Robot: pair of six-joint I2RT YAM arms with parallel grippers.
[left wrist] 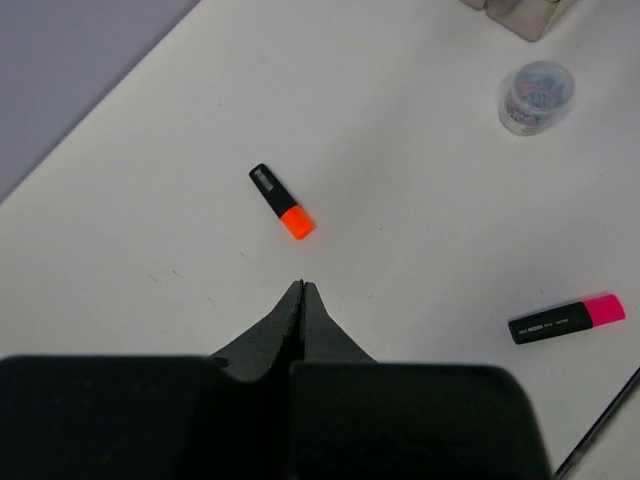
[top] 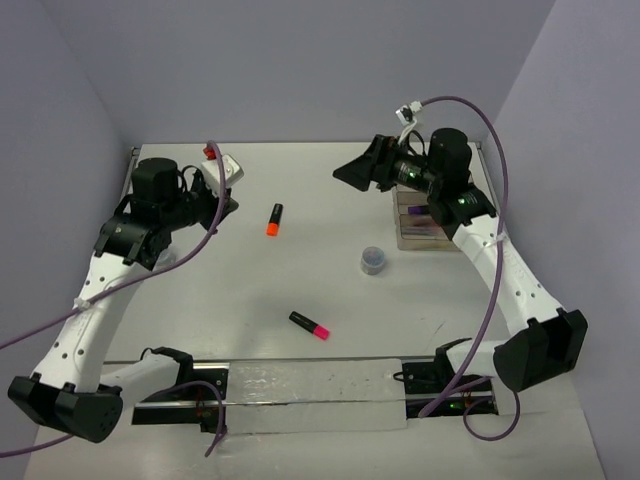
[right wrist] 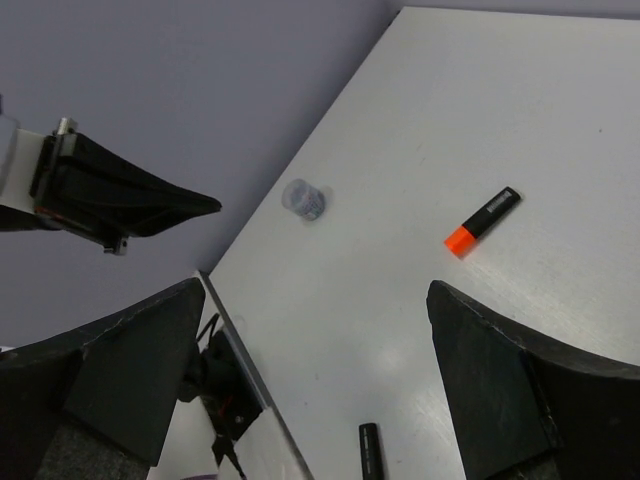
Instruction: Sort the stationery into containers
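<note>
An orange-capped black highlighter lies alone on the table, left of centre. Past its orange end in the left wrist view, my left gripper is shut with nothing between its fingertips. A pink-capped black highlighter rests nearer the front edge. At the right stands the compartment box, partly covered by my right arm, with a purple item and others inside. My right gripper is open and empty, raised over the table, and faces the orange highlighter.
One round clear tub with small contents stands left of the box. Another tub is at the table's left side, mostly behind my left arm from above. The table's middle and back are clear except for the orange highlighter and a tub.
</note>
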